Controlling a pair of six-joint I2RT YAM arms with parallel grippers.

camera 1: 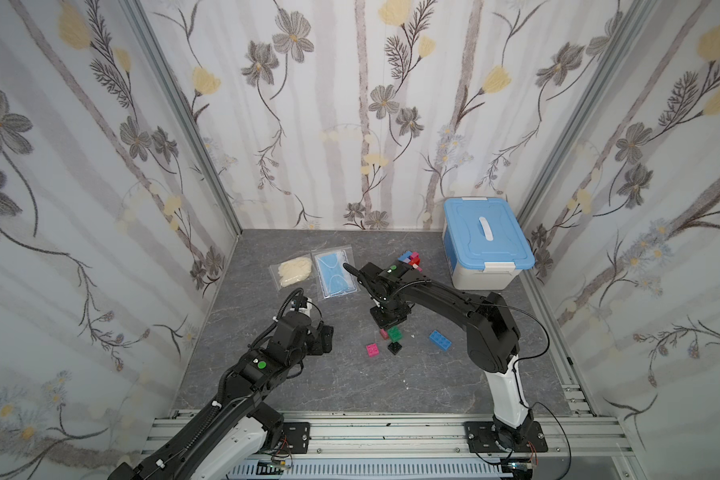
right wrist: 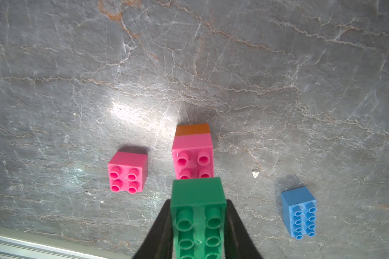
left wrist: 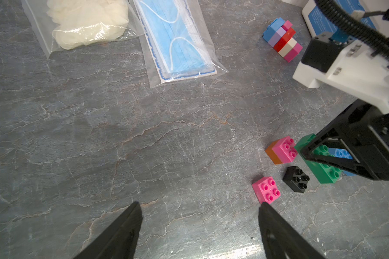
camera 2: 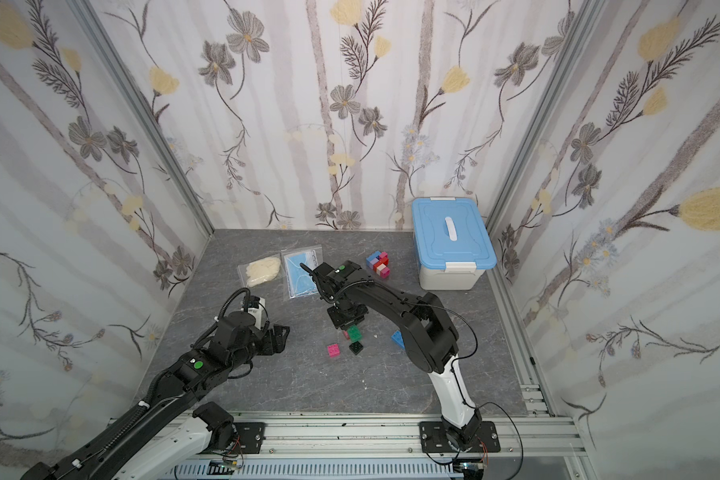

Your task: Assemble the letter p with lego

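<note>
My right gripper is low over the bricks, fingers either side of the green brick (right wrist: 197, 192); whether they grip it is unclear. In the right wrist view a pink-on-orange pair (right wrist: 192, 141) lies just beyond it, a pink brick (right wrist: 127, 166) to the left and a blue brick (right wrist: 298, 202) to the right. The black brick (left wrist: 294, 177) shows beside the green one in the left wrist view. My left gripper stands open and empty, left of the bricks. A multicoloured brick assembly (camera 2: 378, 264) lies at the back.
A lidded storage box (camera 1: 488, 240) stands at the back right. Bagged masks (camera 1: 333, 272) and a bag of pale material (camera 1: 294, 270) lie at the back left. The left and front of the grey table (left wrist: 116, 129) are largely clear.
</note>
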